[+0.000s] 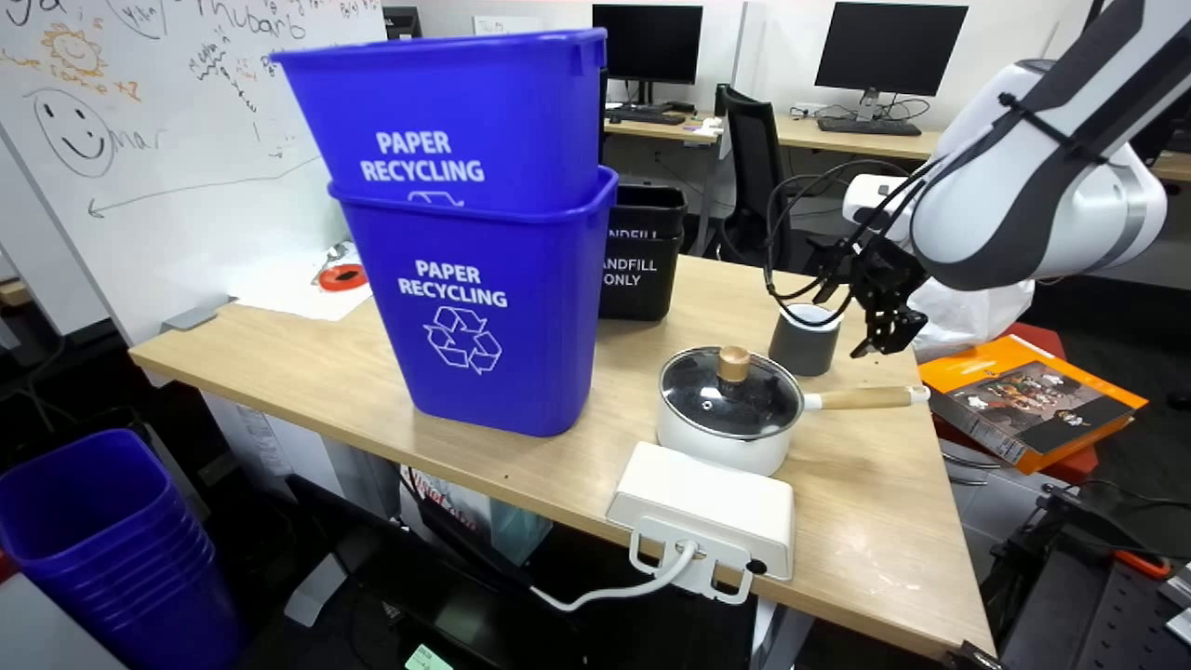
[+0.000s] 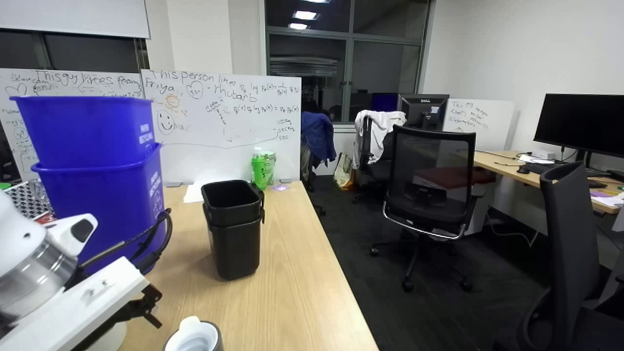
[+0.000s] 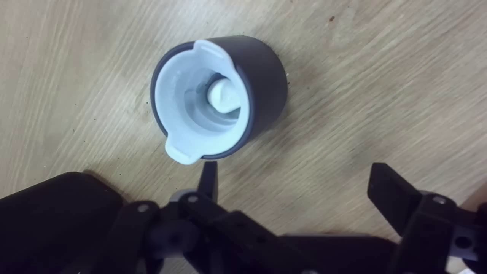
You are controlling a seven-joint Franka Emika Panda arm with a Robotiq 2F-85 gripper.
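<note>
Below my wrist camera stands a dark grey cup (image 3: 267, 80) with a pale liner (image 3: 175, 109) that has two tabs on its rim. A small white object (image 3: 224, 96) lies inside it. In exterior view 1 the cup (image 1: 801, 344) stands upright behind the pot, and exterior view 2 cuts it off at the bottom edge. My gripper is open, its fingers wide apart with only bare table between them. The left fingertip (image 3: 209, 176) appears close to the cup's rim in the wrist view; whether they touch I cannot tell.
A lidded white pot (image 1: 726, 430) with a wooden handle (image 1: 865, 398) sits in front of the cup, near a white box (image 1: 703, 502). Stacked blue bins (image 1: 491, 301) and black bins (image 2: 237, 245) stand farther along the table. Between cup and black bins the wood is clear.
</note>
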